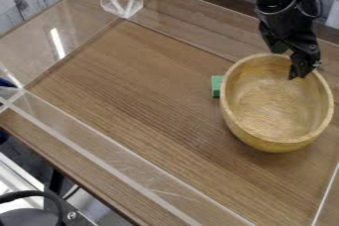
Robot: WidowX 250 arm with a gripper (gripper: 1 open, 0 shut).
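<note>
My black gripper (pixel 290 50) reaches down from the top right to the back rim of a large wooden bowl (pixel 276 108) on the right side of the table. Whether the gripper is open or shut is hard to make out against the rim. The bowl looks empty. The end of a green block (pixel 216 85) shows just outside the bowl's left side, the rest hidden by it.
The wooden table (pixel 119 91) is mostly clear at the middle and left. A clear plastic item (pixel 122 0) stands at the back left. Edges of clear plastic panels cross the near left, and black equipment (pixel 30 210) sits at the bottom left corner.
</note>
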